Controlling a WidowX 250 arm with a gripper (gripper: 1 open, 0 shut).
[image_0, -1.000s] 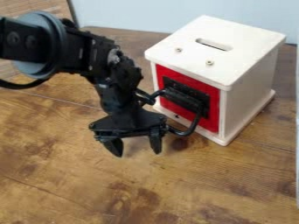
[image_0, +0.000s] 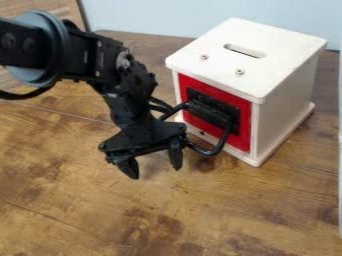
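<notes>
My black gripper (image_0: 152, 163) hangs low over the wooden tabletop (image_0: 160, 225), left of and in front of a white wooden box (image_0: 274, 110). Its two fingers point downward and stand apart, with nothing visible between them. The box has a slot and two small bolts on top, and its front carries a red panel (image_0: 238, 140) with a black fitting. A black curved handle sticks out beside the arm in front of that panel.
A pale blue-white wall (image_0: 201, 18) stands behind the table. The tabletop in front and at the lower left is bare. A pale edge runs along the far right of the view.
The gripper has shifted very slightly to the left over the last second. The box stays where it was.
</notes>
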